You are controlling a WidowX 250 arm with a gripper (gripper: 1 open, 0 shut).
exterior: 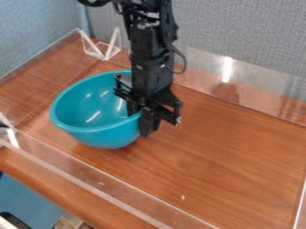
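Observation:
A large teal plastic bowl (93,114) rests on the wooden table (221,179) at the left of the camera view. My gripper (143,112) is shut on the bowl's right side, with the dark gripper body covering part of that rim. The fingertips are partly hidden against the bowl.
A clear plastic bracket (100,46) sits at the back left by the grey wall. Clear plastic edging runs along the table's front and back. The right half of the table is clear.

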